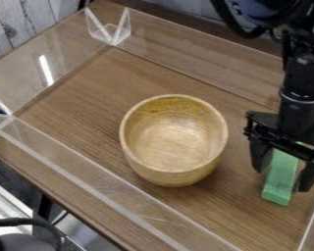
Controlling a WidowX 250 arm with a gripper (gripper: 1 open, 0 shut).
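Observation:
My black gripper (281, 154) is at the right, its open fingers reaching down over and around a green oblong object (278, 191) that lies on the wooden table. Whether the fingers touch it is hard to tell. A light wooden bowl (175, 140) stands left of the gripper, apart from it.
The table (81, 98) has bare room at the left and below the bowl. A clear plastic piece (107, 29) sits at the upper left. A dark cable or fitting (16, 224) shows at the lower left corner.

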